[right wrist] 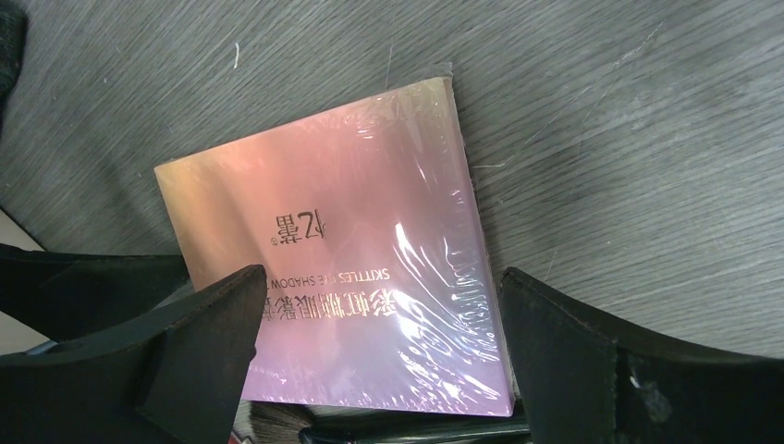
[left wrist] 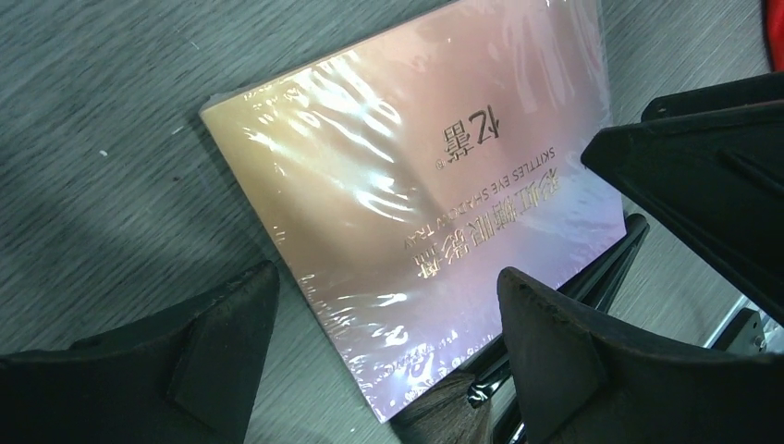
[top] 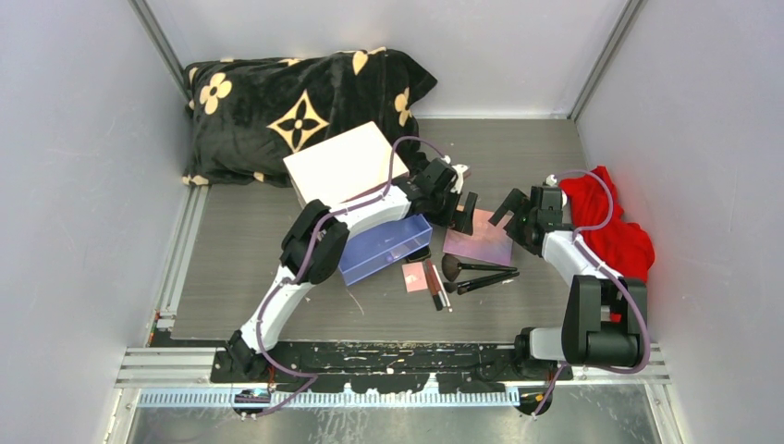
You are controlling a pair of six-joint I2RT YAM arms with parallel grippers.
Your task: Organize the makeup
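Observation:
A flat pink-to-purple eyeshadow palette (top: 477, 242) in clear wrap lies on the table. Over its left edge stands my left gripper (top: 465, 215), its fingers apart with nothing held; in the left wrist view the palette (left wrist: 416, 185) shows beyond the gap. My right gripper (top: 505, 211) is open above the palette's right side, and the palette (right wrist: 342, 268) shows between its fingers in the right wrist view. Dark makeup brushes (top: 483, 277) lie along the palette's front edge. The blue box (top: 388, 242) sits left of it, open at the top, partly hidden by my left arm.
In front of the box lie a small pink square (top: 416, 277), slim makeup tubes (top: 434, 285) and a black compact (top: 421, 253). A red cloth (top: 629, 245) is at the right wall, a black patterned cushion (top: 259, 111) at the back left. Behind the palette the table is bare.

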